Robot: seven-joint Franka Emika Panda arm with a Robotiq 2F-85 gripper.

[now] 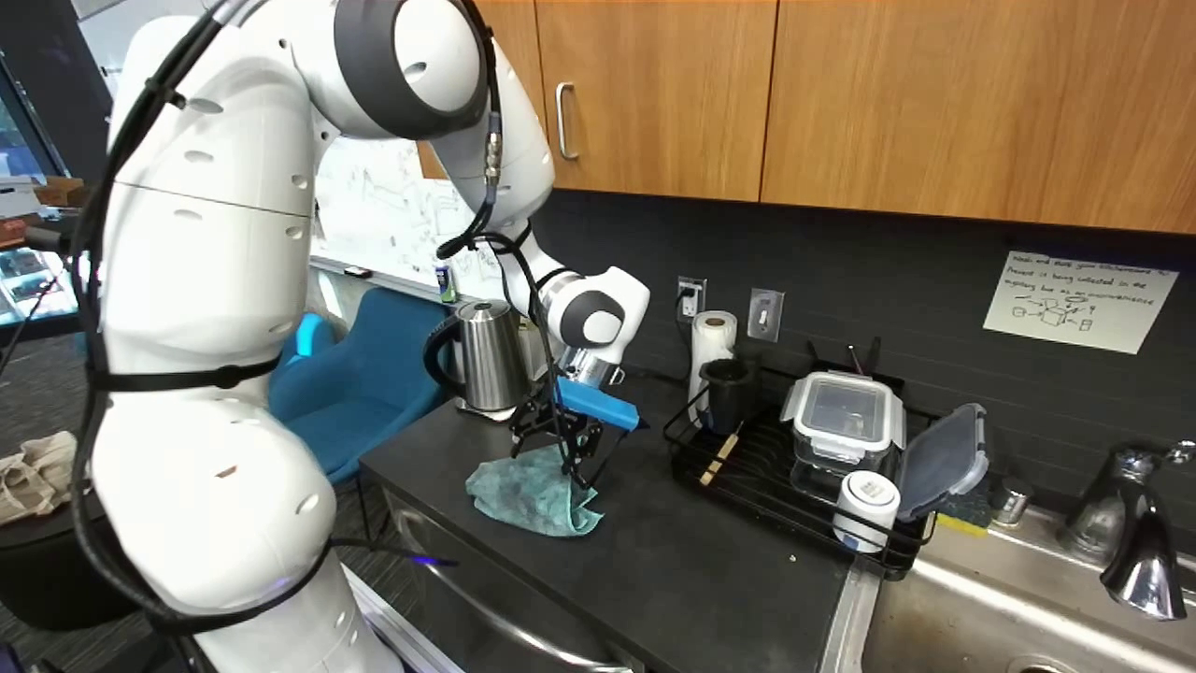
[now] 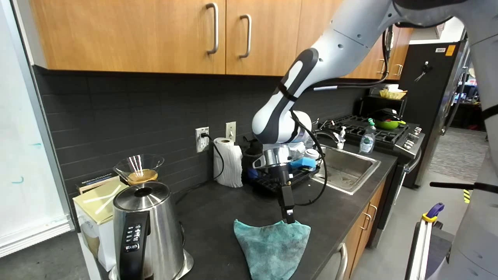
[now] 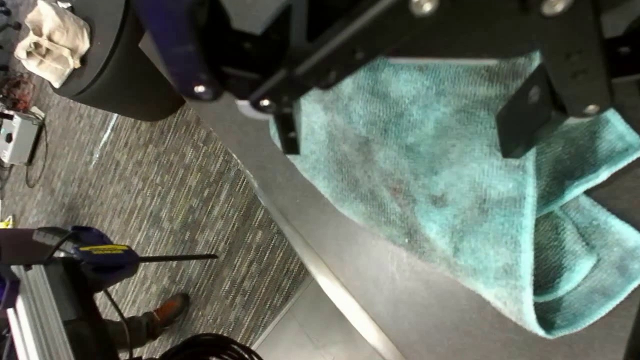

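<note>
A teal cloth point(image 1: 523, 495) with dark stains lies loosely folded on the dark countertop. Exterior view 2 shows the same cloth point(image 2: 274, 249) below the fingertips. My gripper point(image 1: 551, 456) is low over the cloth's far edge, its fingers wide apart. In the wrist view the two black fingers point(image 3: 526, 114) stand on either side of the cloth point(image 3: 414, 174), and none of it is visibly pinched between them. Whether the fingertips touch the cloth is hard to tell. One folded corner of the cloth sticks out past the right-hand finger.
A steel kettle point(image 1: 490, 357) stands on the counter behind the cloth, close to the arm. To the right are a black dish rack point(image 1: 747, 494) with containers, a paper towel roll point(image 1: 711, 340) and the sink point(image 1: 953, 606). Bare counter point(image 1: 673, 561) lies between cloth and sink.
</note>
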